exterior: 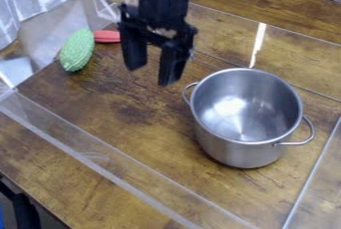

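The black gripper (154, 49) hangs over the wooden surface in the upper middle of the camera view, open, with a gap between its two fingers. To its right and nearer stands a steel pot (250, 114) with two side handles, looking empty. A green corn-like vegetable (79, 50) lies at the upper left, and a red object (110, 36) lies behind the gripper, partly hidden by it.
Clear plastic or foil-like walls (27, 64) edge the work area on the left. The wooden surface (120, 143) is bare at the front left and middle, and at the back right.
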